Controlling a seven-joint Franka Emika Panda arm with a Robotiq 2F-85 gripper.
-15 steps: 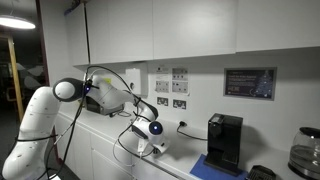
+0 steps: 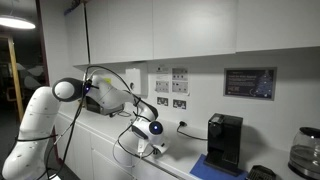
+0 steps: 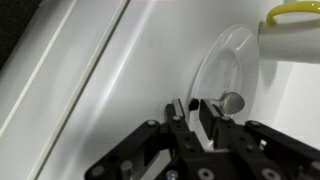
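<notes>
A white plate lies at the right of the wrist view, with a round metal piece, perhaps a spoon's bowl, on it. My gripper is at the plate's near left rim, its dark fingertips close together with a narrow gap. The rim runs up to that gap, but whether the fingers touch it I cannot tell. In the exterior view the gripper is low at the counter, small and partly hidden by the arm; the plate cannot be made out there.
A white mug with a yellow handle stands at the plate's far side. On the counter, a black coffee machine on a blue mat and a glass jug stand to the right. Wall sockets are behind.
</notes>
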